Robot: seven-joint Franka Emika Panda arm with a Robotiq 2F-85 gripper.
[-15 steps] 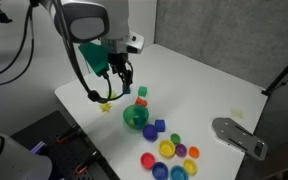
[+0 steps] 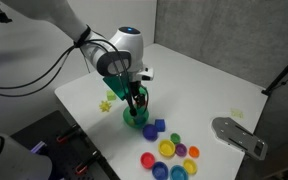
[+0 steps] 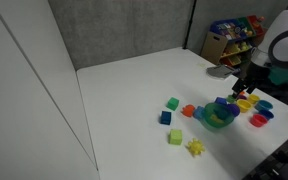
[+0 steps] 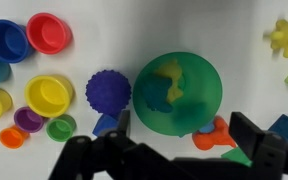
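Note:
The green bowl (image 4: 204, 108) lies beneath my gripper in the wrist view, with a yellow piece (image 4: 170, 70) and a teal-looking piece (image 4: 156, 95) inside it. My fingers (image 4: 242, 132) are spread wide, nothing between them. From exterior view 1, the gripper (image 2: 139, 106) points down just over the bowl (image 2: 130, 120); whether it touches the rim I cannot tell. A bumpy purple-blue ball (image 4: 109, 92) sits beside the bowl, and a red toy (image 4: 214, 136) is close to the opposite side.
Several coloured cups, among them a yellow one (image 4: 48, 96), stand to one side. On the other side are a blue cube (image 3: 165, 118), a green cube (image 3: 172, 103), a light green block (image 3: 175, 136) and a yellow toy (image 3: 196, 148). A grey metal tray (image 2: 239, 134) lies farther off.
My arm has come down and shifted right in exterior view 1, from above and behind the bowl to just over it. The bowl and the toys around it have stayed put.

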